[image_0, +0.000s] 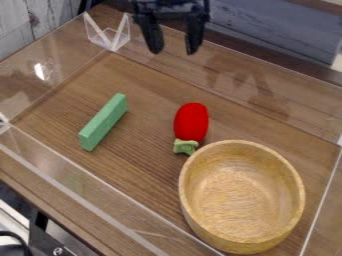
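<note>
My gripper (171, 40) is at the top middle, dark and blurred, open, with its fingers pointing down and nothing seen between them. Below it on the wooden table (94, 170) lie a red oval object (191, 121) with a pale green end toward the front, and a green bar (103, 122) on the left, set at a slant. A yellow bowl (242, 198) stands at the front right.
A clear plastic piece (107, 30) sits at the back left beside the gripper. The back right of the table is free. Table edges show along the left and right.
</note>
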